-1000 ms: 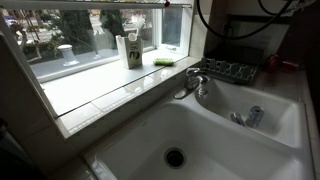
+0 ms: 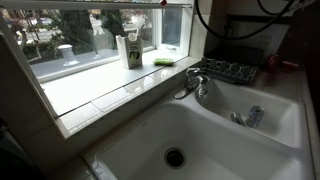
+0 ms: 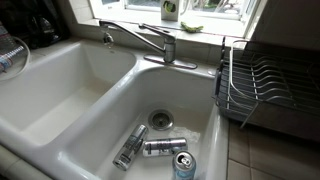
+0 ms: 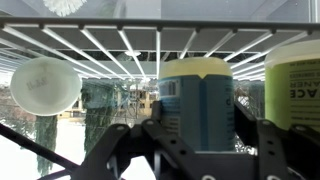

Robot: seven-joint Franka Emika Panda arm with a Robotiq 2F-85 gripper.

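My gripper is shut on a blue container with a cream top (image 4: 197, 85) in the wrist view. Its dark fingers (image 4: 243, 125) stand on either side of the container's lower part. The container is in front of a white wire rack (image 4: 120, 40), close to its bars; whether it touches them I cannot tell. Neither exterior view shows the gripper.
A white round cup (image 4: 45, 86) is at the rack's left, and a jar with a yellow-green label (image 4: 292, 85) close on the right. Below are a double sink (image 2: 135, 130) holding several cans (image 3: 165, 147), a faucet (image 3: 165, 42) and a dish rack (image 3: 260, 80).
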